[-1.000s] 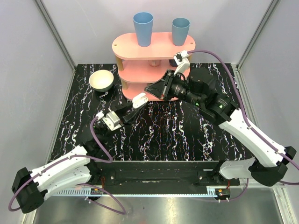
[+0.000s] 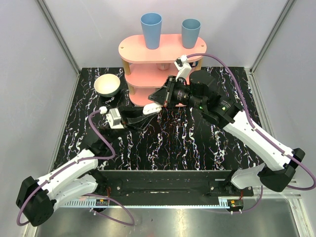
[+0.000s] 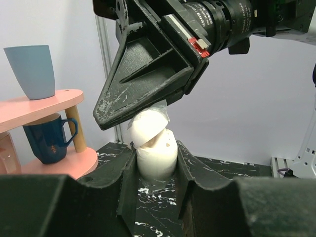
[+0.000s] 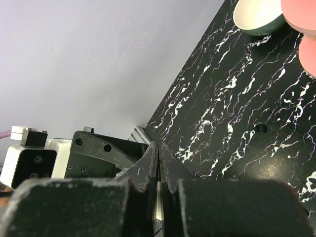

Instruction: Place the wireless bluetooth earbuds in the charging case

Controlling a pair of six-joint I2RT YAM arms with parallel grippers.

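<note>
The white earbud case [image 2: 152, 109] is held in my left gripper [image 2: 148, 114], which is shut on it; in the left wrist view the case [image 3: 156, 157] shows upright between the fingers, its upper part [image 3: 147, 124] tilted. My right gripper [image 2: 161, 98] is just above the case, and in the left wrist view its body covers the area over it. In the right wrist view the right fingertips [image 4: 158, 147] are shut, with nothing seen between them. The earbuds cannot be made out.
A pink tiered shelf [image 2: 133, 47] with blue cups [image 2: 151, 29] and a dark mug [image 3: 47, 143] stands at the back. A cream bowl [image 2: 106, 84] lies at the back left. The marble table [image 2: 192, 143] is clear in front.
My left gripper, holding the case, has shifted and turned slightly; the right arm has moved a little left from about a second ago.
</note>
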